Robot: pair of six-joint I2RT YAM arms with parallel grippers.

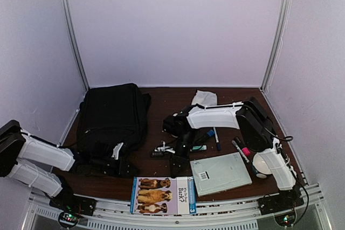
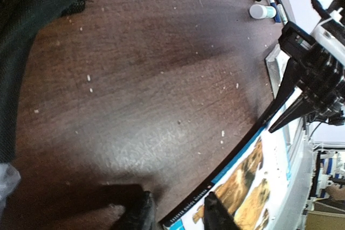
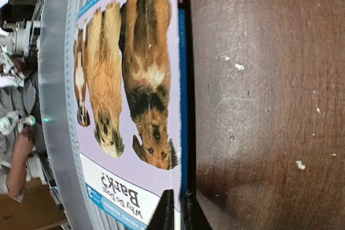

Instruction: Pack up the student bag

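The book with dogs on its cover lies flat at the table's front edge. My left gripper is low by the book's back left corner, its fingertips part open over the book's spine edge in the left wrist view. My right gripper is at the book's back right, its fingers apart at the blue spine; nothing is visibly held. The black backpack lies at the back left. A grey-green tablet-like slab lies right of the book.
Markers, a white cloth and a round white object lie behind and right of the slab. Bare table lies between the backpack and the book.
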